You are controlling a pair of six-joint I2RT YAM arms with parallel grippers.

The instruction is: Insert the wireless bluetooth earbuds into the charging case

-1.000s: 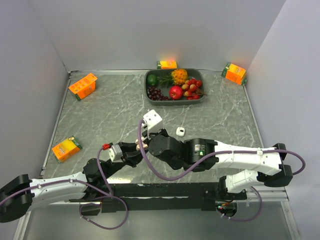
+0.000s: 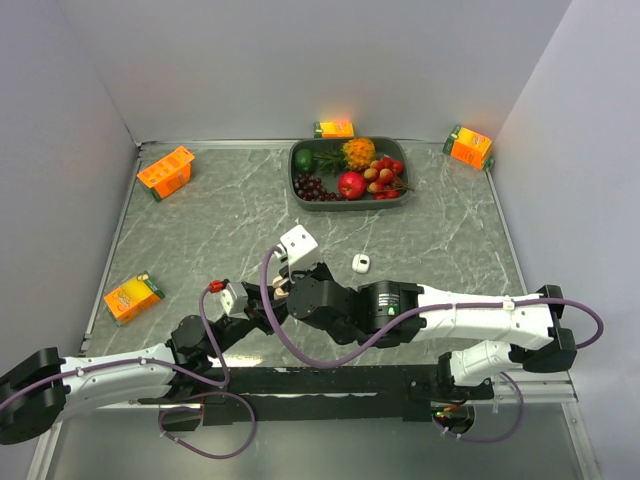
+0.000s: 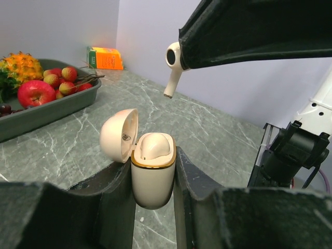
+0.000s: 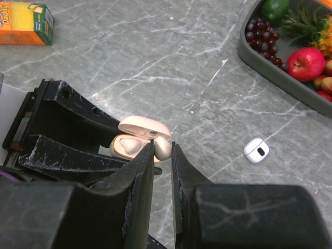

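Note:
The pale pink charging case [image 3: 152, 181] is held upright with its lid [image 3: 111, 136] raised, in my left gripper [image 2: 268, 305], shut on it. A rounded bud or bump shows in the case top. My right gripper is shut on a pale earbud [image 4: 163, 147], which in the right wrist view appears at the case's right compartment, overlapping it. In the left wrist view the earbud [image 3: 173, 70] hangs above and right of the case, stem down.
A white object [image 4: 256, 150] lies on the marble table. A grey fruit tray [image 2: 348, 203] stands at the back, with orange boxes [image 2: 163, 176] around the edges. The table's middle behind the grippers is clear.
Over the last second the right arm has shifted slightly left in the top view. The left arm has barely moved.

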